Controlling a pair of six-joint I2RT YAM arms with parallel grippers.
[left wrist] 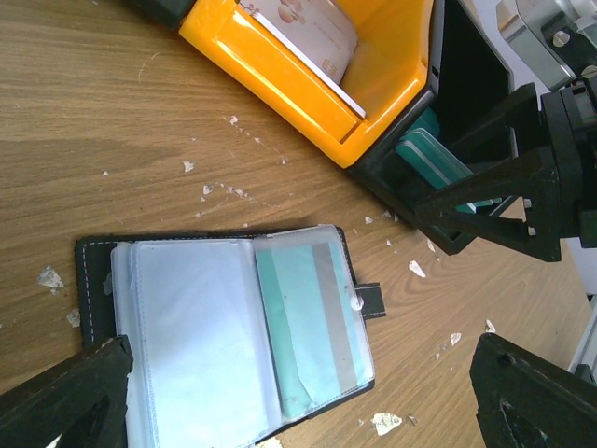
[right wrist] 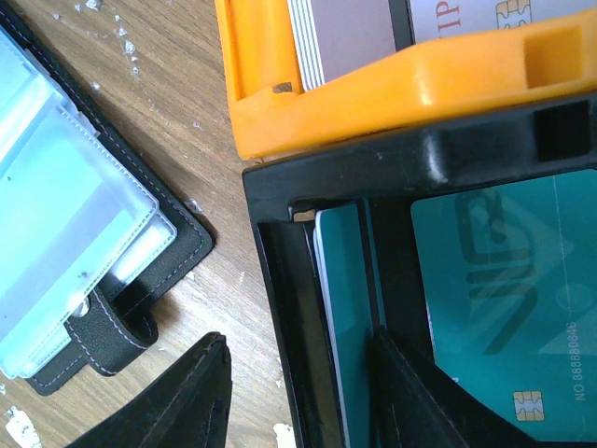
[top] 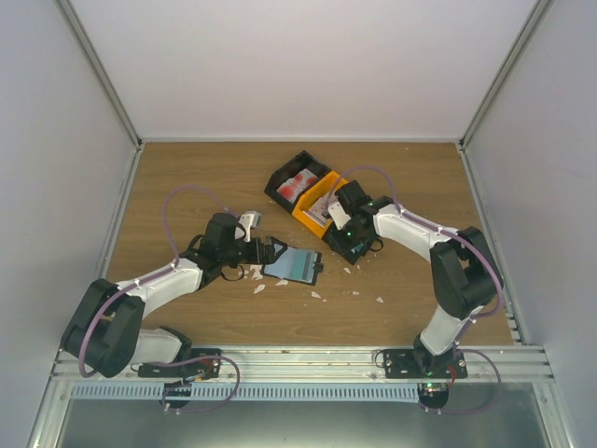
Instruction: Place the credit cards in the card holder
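The card holder point(left wrist: 201, 336), black-edged with clear sleeves, lies open and flat on the table. My left gripper is over it, fingers wide apart and empty. Teal cards point(right wrist: 350, 308) stand on edge in the black box point(right wrist: 336, 173); another teal card point(right wrist: 513, 289) leans face-on against the box's inside. My right gripper is at this box with its fingers apart. One finger point(right wrist: 201, 392) appears on the outer side of the box's near wall, the other beside the standing teal cards, whose lower ends are out of view.
An orange box point(top: 322, 198) with pale cards adjoins the black one. Beyond it, a second black box point(top: 298, 177) holds red-and-white cards. Small pale scraps point(top: 314, 295) litter the table near the holder. Open table lies in front.
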